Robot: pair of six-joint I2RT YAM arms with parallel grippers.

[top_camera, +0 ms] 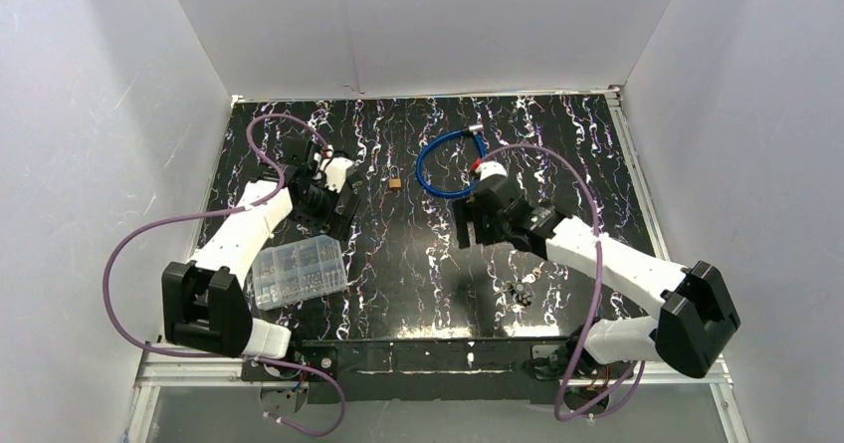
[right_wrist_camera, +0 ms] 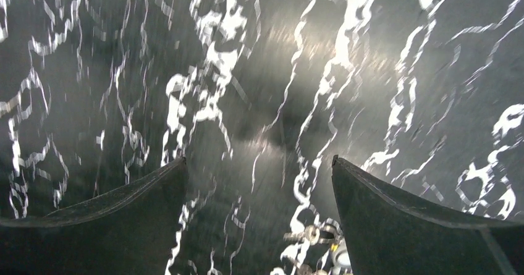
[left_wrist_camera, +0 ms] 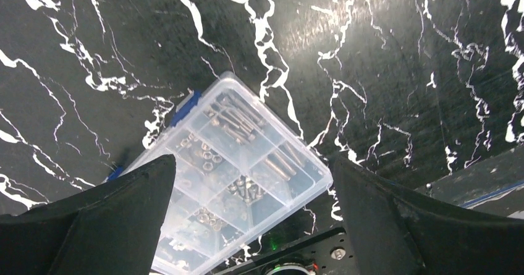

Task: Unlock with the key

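Note:
A small brass padlock point(top_camera: 395, 183) lies on the dark marbled table between the arms. The bunch of keys point(top_camera: 520, 294) rests front right of it; in the right wrist view the keys point(right_wrist_camera: 316, 233) show at the bottom, partly behind a finger. My right gripper point(top_camera: 472, 226) is above the table, behind and left of the keys, open and with nothing between its fingers. Over the area behind the clear box my left gripper point(top_camera: 342, 218) also stands open and empty. A blue cable lock point(top_camera: 426, 182) forms a loop right of the padlock.
The clear compartment box point(top_camera: 299, 272) of screws and nuts sits front left; it shows below the left fingers point(left_wrist_camera: 117, 213) in the left wrist view. Black lock strap mostly hidden by the left arm. Table point(top_camera: 418, 274) centre is otherwise bare. Walls enclose the left, right and back.

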